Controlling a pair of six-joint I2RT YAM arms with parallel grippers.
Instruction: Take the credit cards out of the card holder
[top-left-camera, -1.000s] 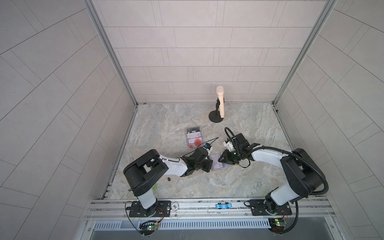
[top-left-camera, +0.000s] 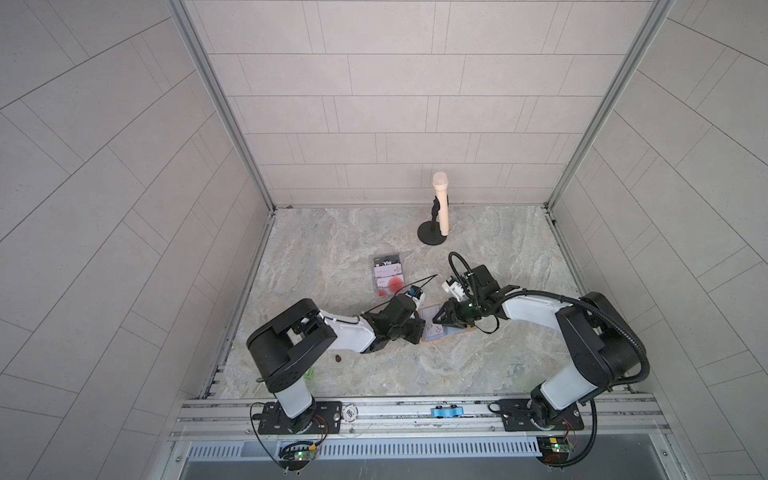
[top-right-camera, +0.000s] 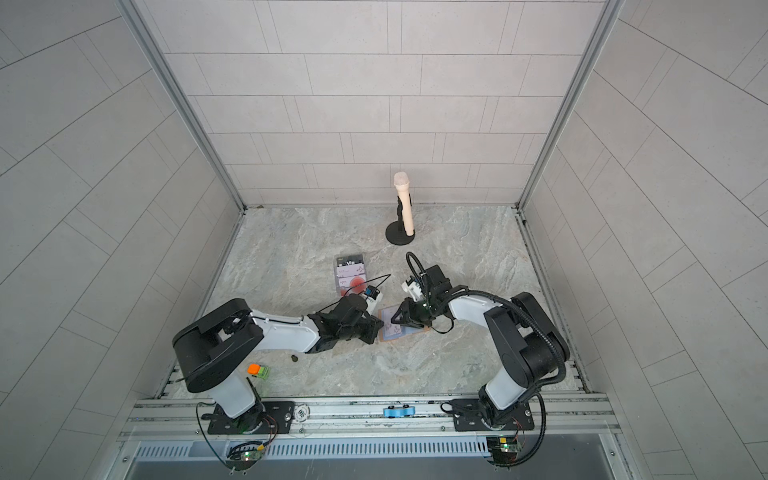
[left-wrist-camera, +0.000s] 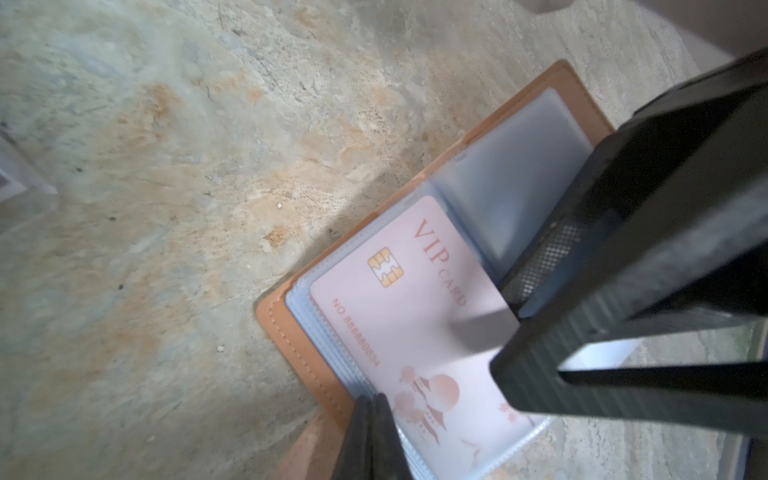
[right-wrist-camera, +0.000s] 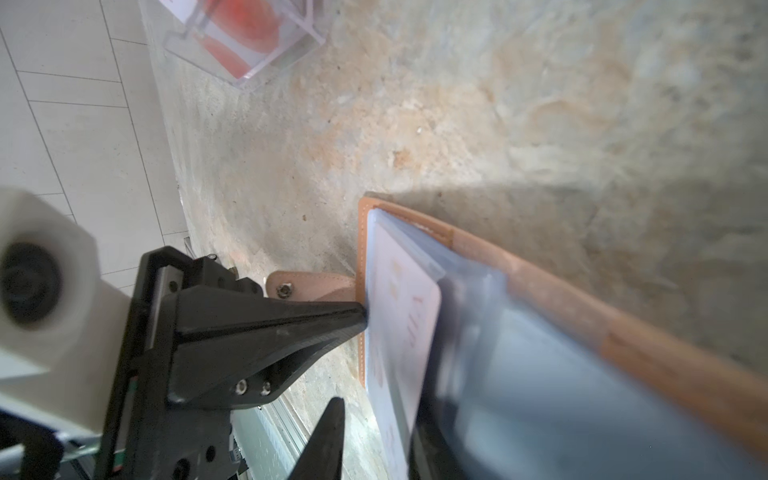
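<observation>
A tan card holder with clear sleeves (left-wrist-camera: 306, 357) lies spread on the table between my two grippers. In one sleeve sits a pale pink VIP card, its edge near the right gripper a little raised in the right wrist view. My left gripper is shut, its tips at the holder's outer edge; nothing clearly shows between them. My right gripper is part open over the card's inner edge, one finger (right-wrist-camera: 432, 460) against that side and the other (right-wrist-camera: 321, 440) apart on the card's far side. Its contact with the card is partly hidden.
A clear box with a Vip label (top-left-camera: 388, 274) stands behind the left gripper. Further back is a microphone on a black stand (top-left-camera: 433, 232). An orange and green block (top-right-camera: 257, 370) lies near the left arm's base. The table's right side is largely clear.
My right arm has shifted very slightly. The left arm and the card holder stay in place, with no clear difference in the card.
</observation>
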